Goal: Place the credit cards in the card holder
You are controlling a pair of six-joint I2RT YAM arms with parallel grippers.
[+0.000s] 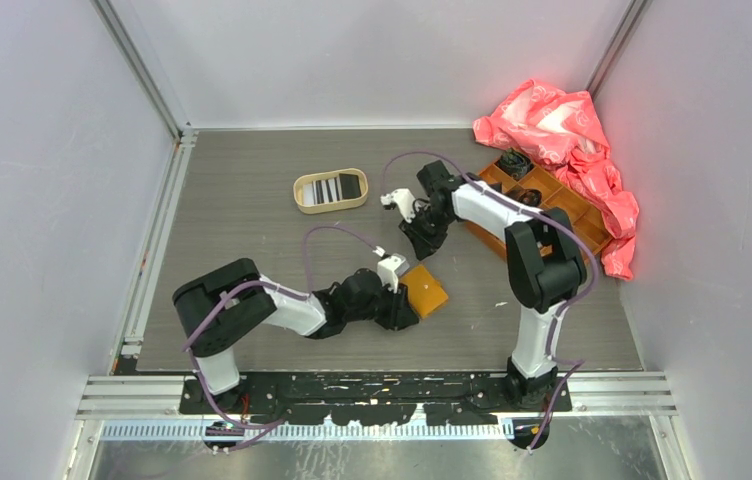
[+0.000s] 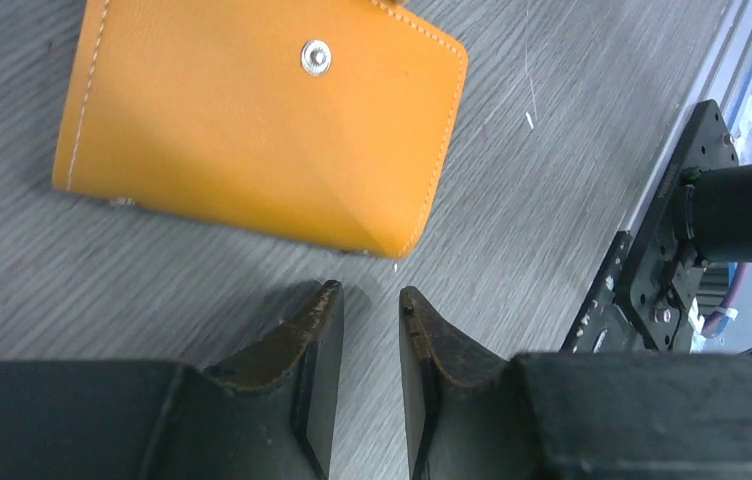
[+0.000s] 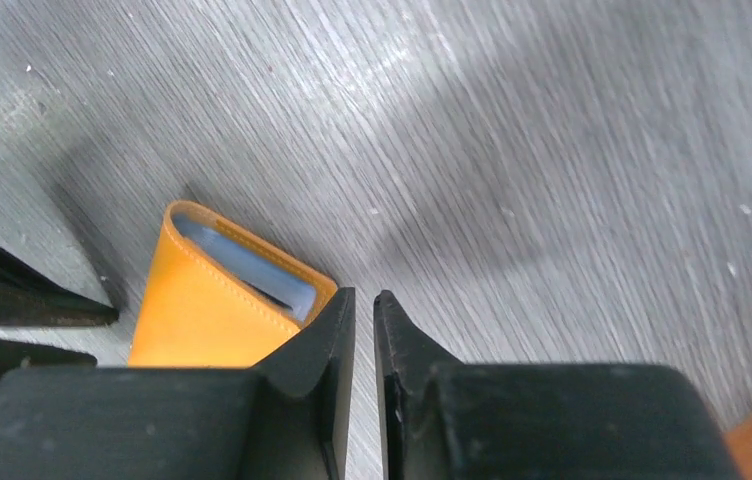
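Note:
The orange card holder (image 1: 427, 290) lies tilted on the table, its snap button showing in the left wrist view. In the right wrist view the card holder's (image 3: 214, 310) mouth gapes, with something pale grey-blue inside; I cannot tell whether that is a card or lining. My left gripper is just off the holder's lower edge, its fingers narrowly apart over bare tabletop. Beside the holder's open end, my right gripper also has a narrow gap with nothing visible between its fingers. No separate credit card can be made out.
A pale oval basket (image 1: 300, 194) with black and white striped contents stands at the back. At the back right are an orange-brown compartment box (image 1: 580, 207) and a crumpled red bag (image 1: 552, 122). The table's left side is free.

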